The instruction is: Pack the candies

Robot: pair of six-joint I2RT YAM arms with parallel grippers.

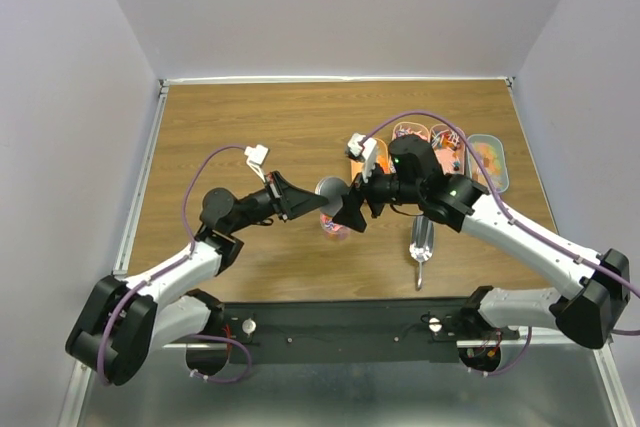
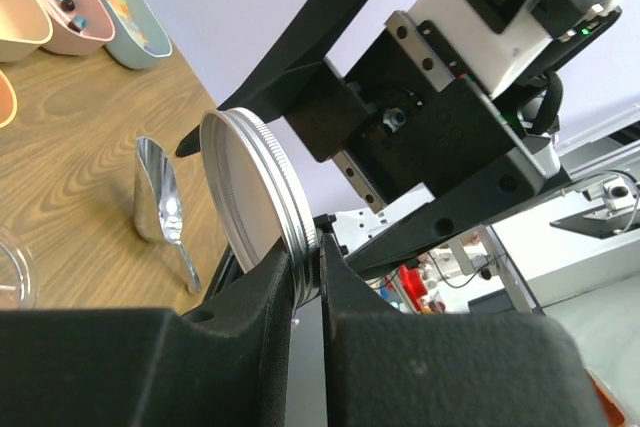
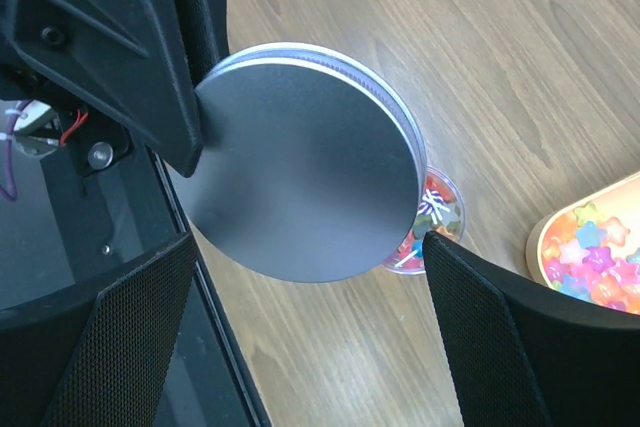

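Note:
A round silver lid with a ridged rim is held upright in my left gripper (image 1: 316, 197), which is shut on its edge; its dark grey face (image 3: 300, 167) fills the centre of the right wrist view. My right gripper (image 1: 356, 201) is open, its fingers around or beside the lid; whether they touch it is unclear. Below the lid, a clear round jar (image 3: 446, 211) holds wrapped candies, partly hidden. A metal scoop (image 1: 421, 239) lies on the table to the right of the jar.
Trays of candies stand at the back right, including a pale green one (image 1: 490, 159), a tray of star shapes (image 3: 596, 257) and pink ones, partly behind the right arm. The table's left and back are otherwise clear. The front edge is close below the grippers.

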